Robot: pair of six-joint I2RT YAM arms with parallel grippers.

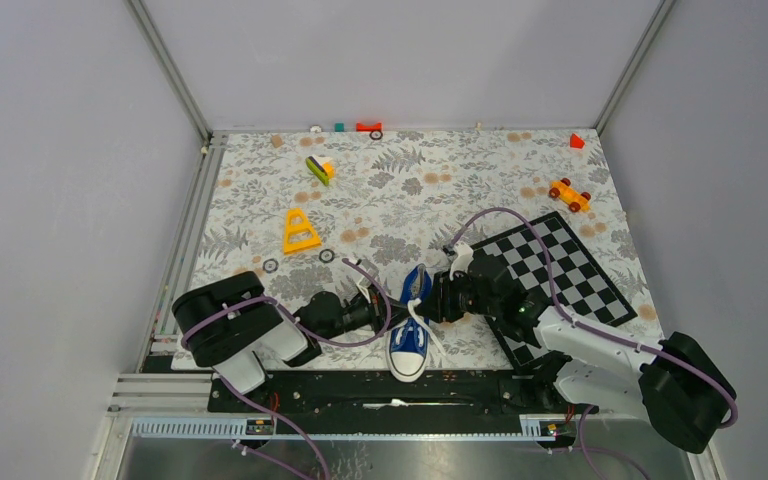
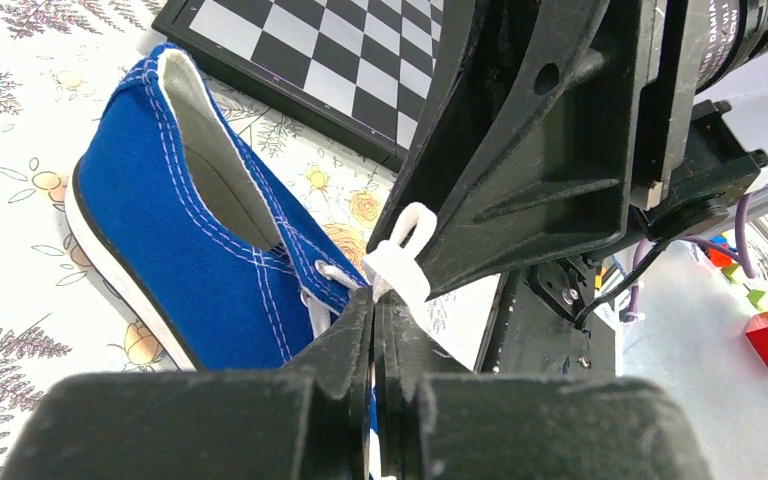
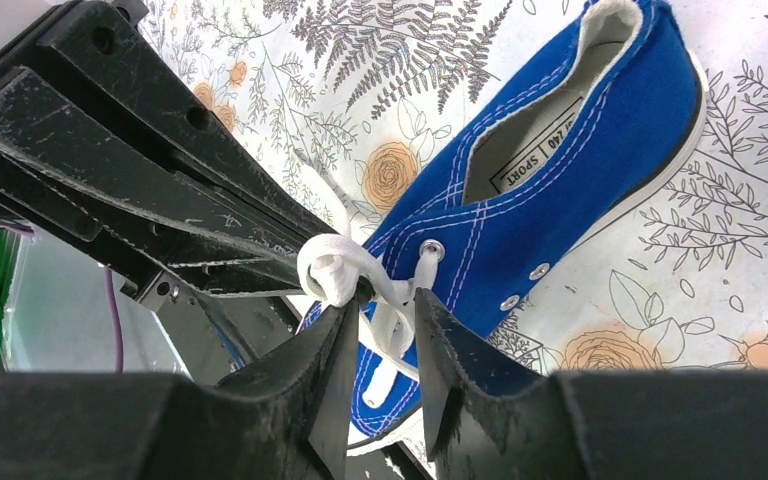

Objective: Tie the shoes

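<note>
The blue canvas shoe (image 1: 409,335) with its white toe stands upright at the table's front edge, toe toward the front. From the left, my left gripper reaches over the lacing, its fingers shut. The white lace (image 3: 335,265) is looped around the left fingertips, as the right wrist view shows; whether any strand is pinched between them is hard to tell. My right gripper comes in from the right, part open, its fingers on either side of lace strands close to the left tips. Lace ends (image 1: 434,340) trail over the shoe's right side.
A checkered board (image 1: 560,265) lies to the right, under the right arm. Toy parts are scattered farther off, among them a yellow frame piece (image 1: 300,231) and a yellow car (image 1: 569,195). The table behind the shoe is clear.
</note>
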